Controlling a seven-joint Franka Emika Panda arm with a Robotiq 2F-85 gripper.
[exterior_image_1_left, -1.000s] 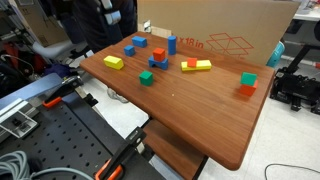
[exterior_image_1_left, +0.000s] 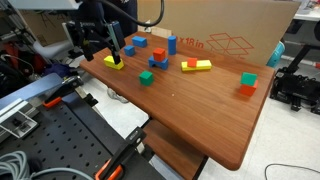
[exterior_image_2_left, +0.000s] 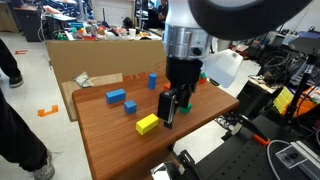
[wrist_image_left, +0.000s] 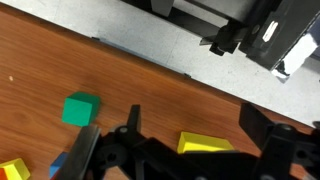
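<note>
My gripper (exterior_image_1_left: 102, 50) is open over the left end of the wooden table, with nothing between its fingers. Closest to it is a yellow block (exterior_image_1_left: 113, 62), lying flat near the front edge. In the wrist view that yellow block (wrist_image_left: 205, 142) shows low between the two spread fingers, partly covered by the gripper's dark body. A green block (wrist_image_left: 80, 108) sits left of the fingers there. Exterior view 2 has the gripper (exterior_image_2_left: 178, 115) right of the yellow block (exterior_image_2_left: 148, 123).
Further along stand a green block (exterior_image_1_left: 146, 77), a red block (exterior_image_1_left: 159, 54) on blue, a blue cylinder (exterior_image_1_left: 172, 45) and a yellow bar (exterior_image_1_left: 203, 66). A green-and-red stack (exterior_image_1_left: 248, 82) is at the right. Cardboard (exterior_image_1_left: 230, 30) walls the back. The table's right front is clear.
From the upper left, the gripper has come down toward the yellow block and shifted slightly right. The arm now reaches across the top of exterior view 1. The blocks have not moved.
</note>
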